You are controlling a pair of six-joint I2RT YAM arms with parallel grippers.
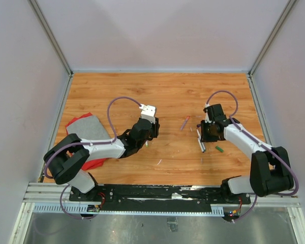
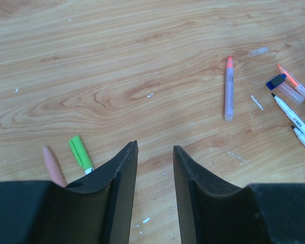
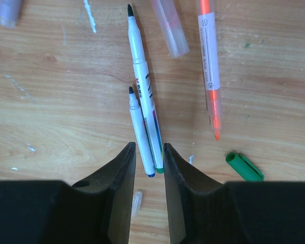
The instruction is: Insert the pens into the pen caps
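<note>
In the right wrist view two white pens, a long one (image 3: 146,101) and a shorter one (image 3: 140,132), lie side by side below my right gripper, its fingers apart and empty. An orange pen (image 3: 209,56), a clear cap (image 3: 170,28) and a green cap (image 3: 244,165) lie around them. In the left wrist view my left gripper hangs over bare wood, fingers apart. A purple pen (image 2: 229,94), a dark blue cap (image 2: 276,81), a pink item (image 2: 53,165) and a bright green cap (image 2: 80,151) lie on the table.
A grey pad (image 1: 89,129) on red cloth lies at the left of the wooden table (image 1: 157,89). The back of the table is clear. Walls stand at the back and sides.
</note>
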